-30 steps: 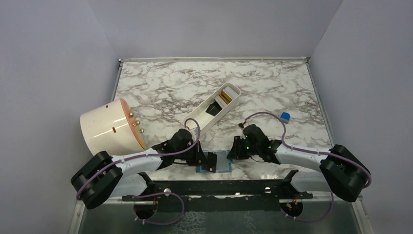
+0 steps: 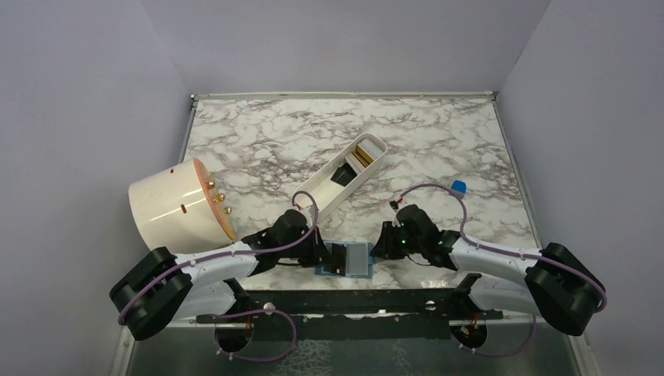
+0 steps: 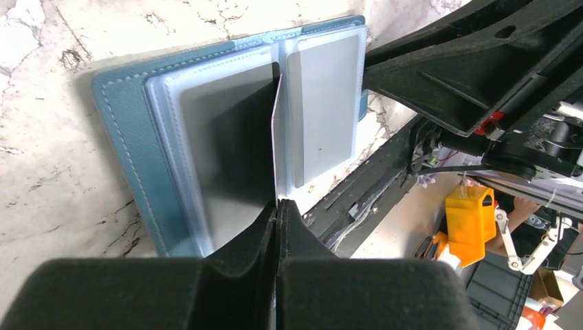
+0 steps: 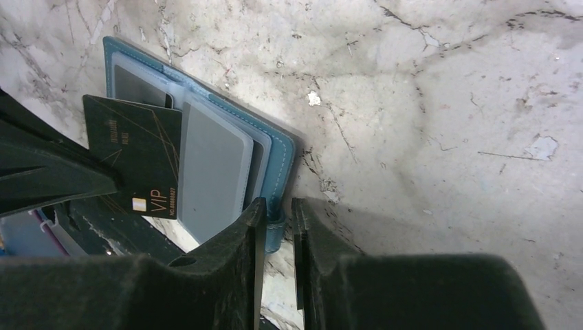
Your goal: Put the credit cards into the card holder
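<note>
The blue card holder [image 2: 356, 258] lies open at the front of the table, between my grippers. My left gripper is shut on the black VIP card, which appears edge-on in the left wrist view, over the holder's clear pockets. My right gripper is at the holder's blue edge, its fingers part open, with that edge showing between and just beyond the tips.
A white tray [image 2: 321, 182] with several cards stands behind the grippers. A cream cylinder [image 2: 168, 204] lies at the left, and a small blue object [image 2: 459, 186] at the right. The back of the table is clear.
Since about a second ago the right arm has shifted slightly rightward, and the left slightly leftward with the card. The last second shows a slight movement of my right gripper to the right and toward the front.
</note>
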